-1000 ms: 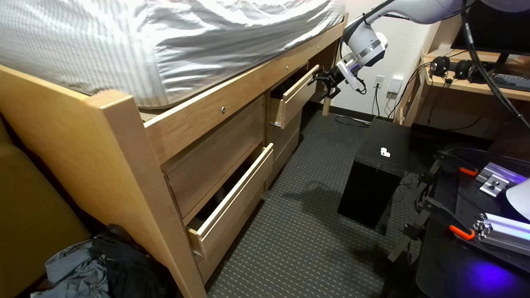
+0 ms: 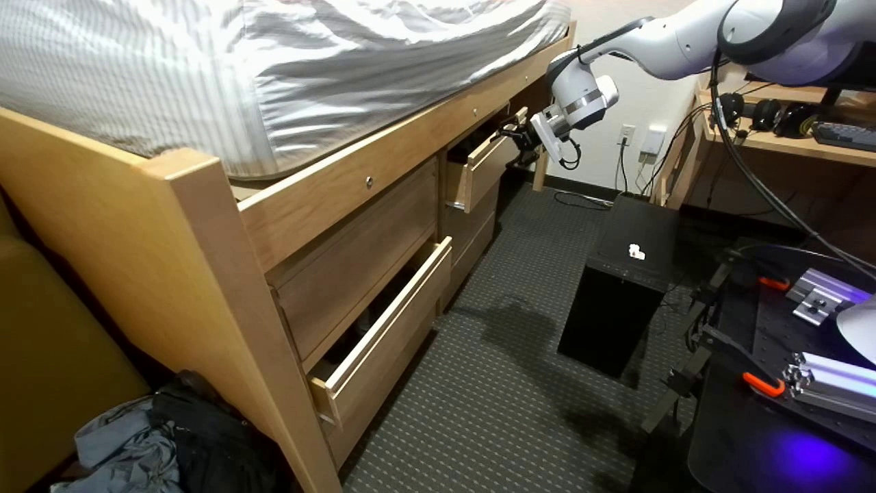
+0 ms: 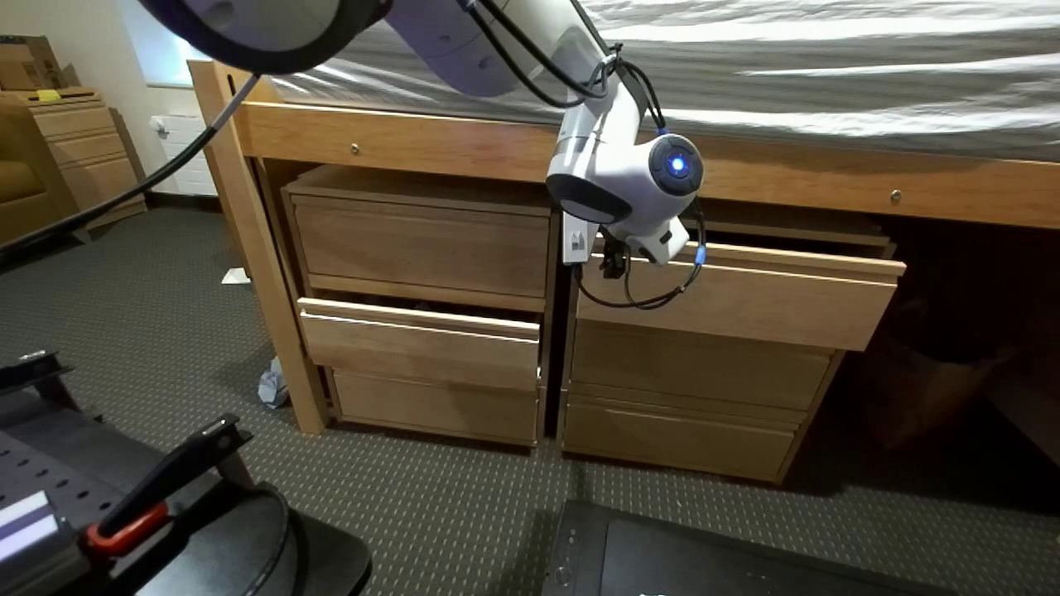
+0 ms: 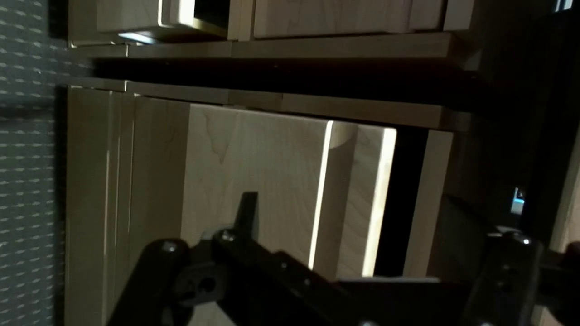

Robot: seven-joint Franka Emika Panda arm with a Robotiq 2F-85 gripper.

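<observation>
The upper drawer (image 2: 490, 170) farther along the bed frame is pulled partway out. My gripper (image 2: 517, 141) is at the near end of its front panel, close to the top edge. In the wrist view the gripper's fingers (image 4: 248, 213) stand wide apart, one over the outer face of that drawer front (image 4: 255, 163) and the other, very dark, beyond its top edge. Whether either finger touches the wood cannot be told. In exterior view 2 the arm's wrist hides the gripper. A second drawer (image 3: 422, 348), the middle one of the other chest, is also pulled out.
The bed rail (image 2: 369, 182) runs above both chests. A black box (image 2: 630, 246) stands on the carpet opposite the drawers, with clear floor between. Dark clothes (image 2: 205, 435) lie by the near bed post. The black table (image 2: 772, 444) is at the right.
My arm and gripper have moved left and slightly lower, nearer the upper drawer's front. Neither open drawer has visibly moved.
</observation>
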